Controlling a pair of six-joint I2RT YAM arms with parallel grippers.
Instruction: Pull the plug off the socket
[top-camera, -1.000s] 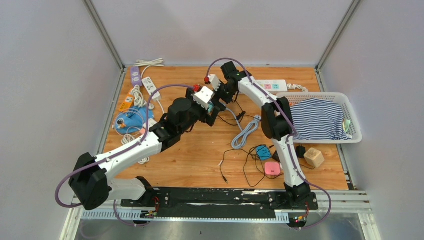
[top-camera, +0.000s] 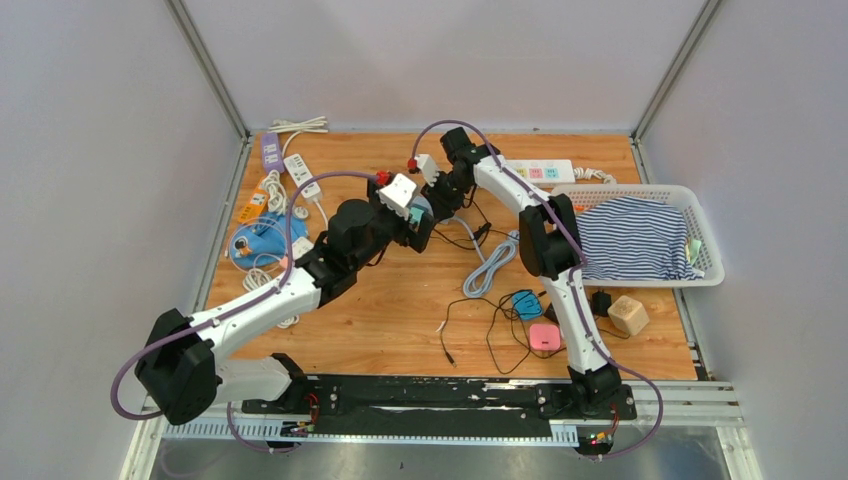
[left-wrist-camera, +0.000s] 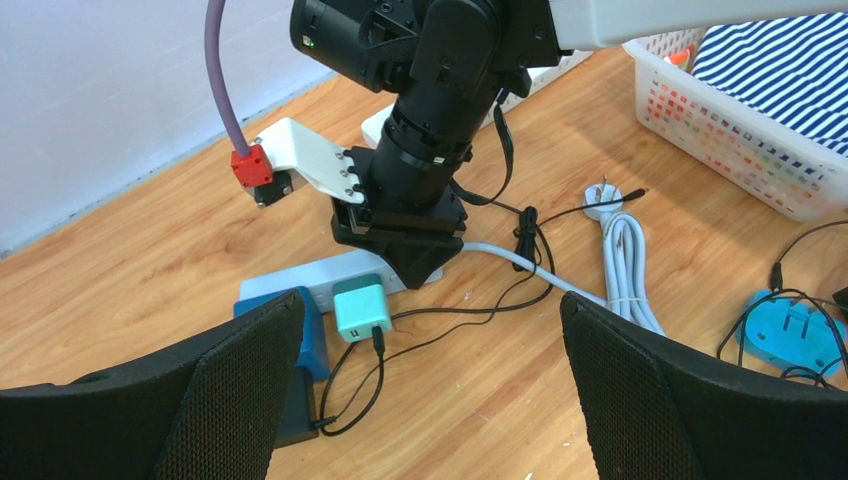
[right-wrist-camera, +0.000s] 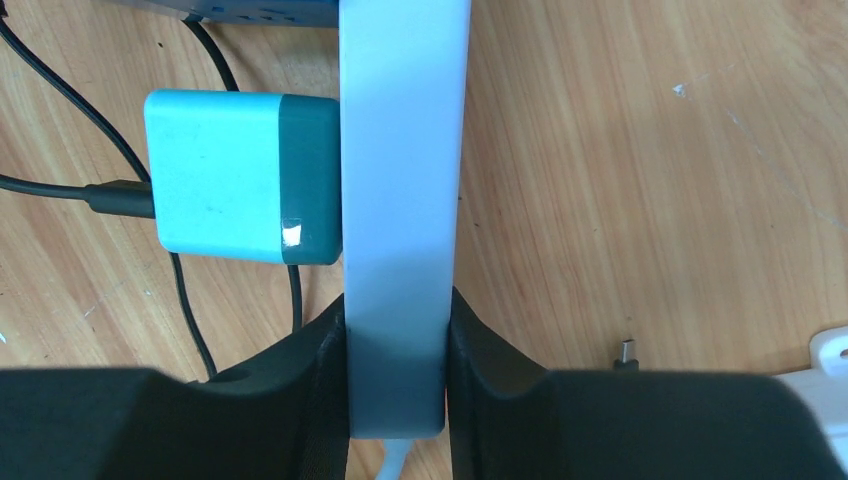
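A light blue power strip (right-wrist-camera: 400, 180) runs vertically through the right wrist view, and my right gripper is shut on its near end. A teal charger with a black cable connector sits at the strip's side; the same charger (left-wrist-camera: 360, 305) shows in the left wrist view beside dark blue blocks (left-wrist-camera: 312, 340). My left gripper is open above the table, short of the charger, with nothing between its fingers. From the top, the left gripper and wrist (top-camera: 410, 225) partly hide the strip and charger.
A white basket (top-camera: 700, 230) with striped cloth stands at the right. Power strips and cables crowd the left edge. A coiled grey cable (top-camera: 490, 265), black cables and small adapters lie front right. The middle front of the table is mostly clear.
The right arm has shifted slightly toward the front over the last second. The left arm has moved very little.
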